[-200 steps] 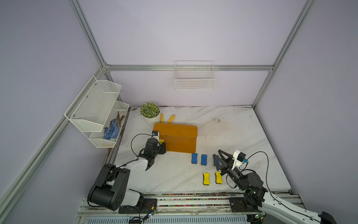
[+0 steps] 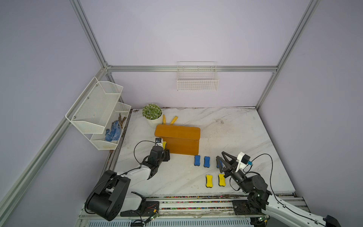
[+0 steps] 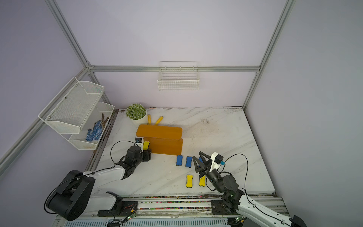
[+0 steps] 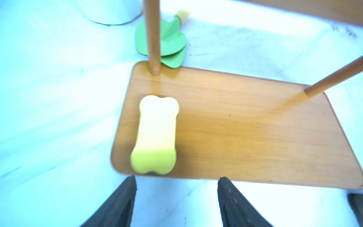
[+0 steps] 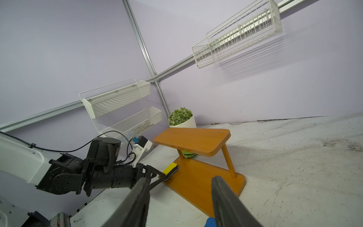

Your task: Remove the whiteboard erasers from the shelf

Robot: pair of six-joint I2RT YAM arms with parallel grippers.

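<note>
A yellow eraser (image 4: 155,132) lies at the left end of the wooden shelf's lower board (image 4: 242,132); its near end is by the board's front edge. My left gripper stands open just in front of that edge, with nothing between its fingers and the eraser ahead, nearer its left finger. On the table right of the shelf lie blue erasers (image 2: 197,160) and, closer to the front, yellow erasers (image 2: 209,180). Over a partly hidden blue eraser (image 2: 220,163) hovers my right gripper, its fingers apart and empty.
Above the lower board runs the upper shelf board (image 5: 194,138) on wooden posts (image 4: 153,37). A potted plant (image 2: 152,113) stands behind the shelf's left end. White wire baskets (image 2: 109,124) hang on the left. The table's back right is clear.
My left gripper drew back toward the front. The yellow eraser on the shelf shows behind it. The right arm has stayed still.
</note>
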